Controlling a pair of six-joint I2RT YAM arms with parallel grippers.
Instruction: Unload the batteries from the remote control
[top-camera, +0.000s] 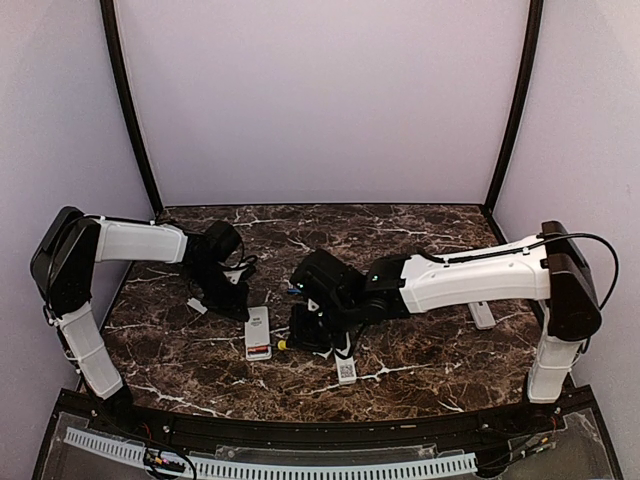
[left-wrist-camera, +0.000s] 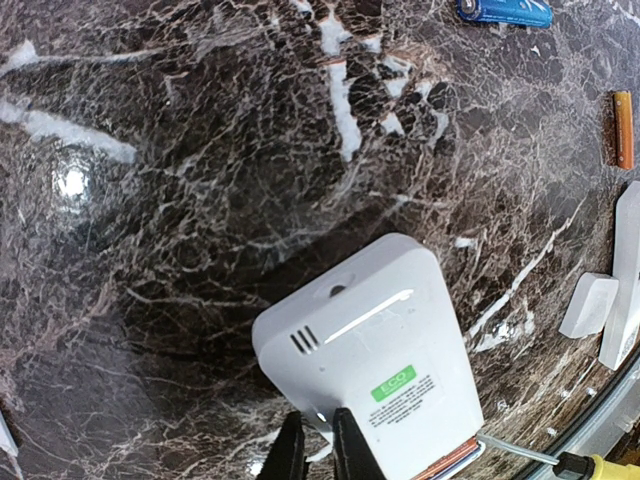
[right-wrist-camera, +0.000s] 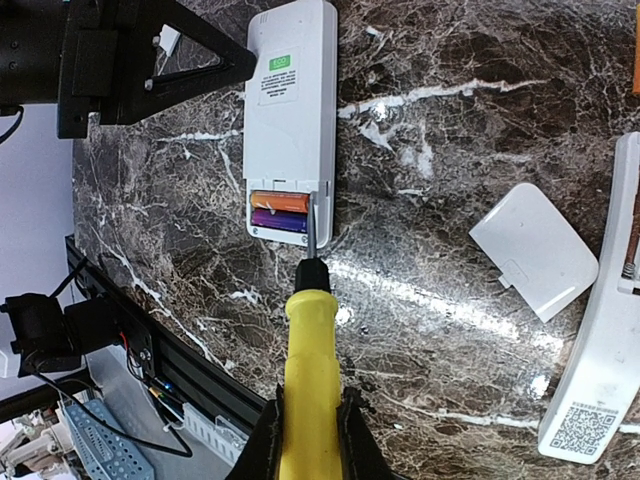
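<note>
The white remote control (top-camera: 257, 325) lies back-up on the marbled table. In the right wrist view, its open compartment holds an orange battery (right-wrist-camera: 280, 201) and a purple battery (right-wrist-camera: 279, 220), side by side. My left gripper is shut on the remote's long edge. A yellow-handled screwdriver (right-wrist-camera: 312, 340) is held in my shut right gripper. Its thin metal shaft (right-wrist-camera: 311, 225) reaches the compartment, with the tip by the right end of the orange battery. Whether the tip touches that battery I cannot tell.
A loose white cover (right-wrist-camera: 535, 250) and a second remote (right-wrist-camera: 585, 400) with a QR code lie to the right. A blue battery (left-wrist-camera: 505, 11) and an orange-brown battery (left-wrist-camera: 624, 130) are farther off. Another white remote (top-camera: 481, 314) rests at the far right.
</note>
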